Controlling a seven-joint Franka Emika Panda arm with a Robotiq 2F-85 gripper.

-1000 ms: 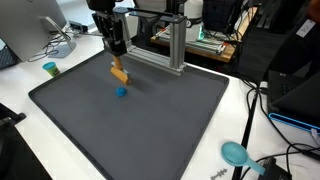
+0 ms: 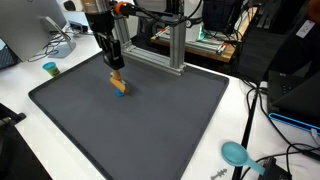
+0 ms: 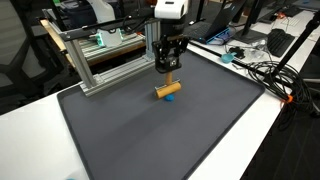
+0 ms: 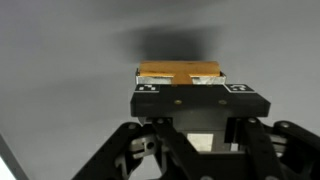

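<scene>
A wooden toy hammer with an orange head [image 3: 168, 90] hangs upright below my gripper [image 3: 170, 70], which is shut on its handle. Right by the head, low on the dark mat, is a small blue piece [image 3: 169, 98]. From the other side, the hammer [image 2: 118, 82] partly covers that blue piece [image 2: 121, 94]; whether they touch I cannot tell. In the wrist view the wooden hammer [image 4: 178, 68] shows between and beyond the fingertips, and the blue piece is hidden.
The dark mat [image 2: 140, 130] is mostly bare around the hammer. A metal frame [image 3: 105, 75] stands at its back edge. Far off to the side are a green cup [image 2: 51, 69] and a turquoise round object [image 2: 238, 156]. Cables lie beyond the mat.
My gripper has come down with the hammer in it. The orange head has gone from above the blue piece to right by it, partly covering it in exterior view 1.
</scene>
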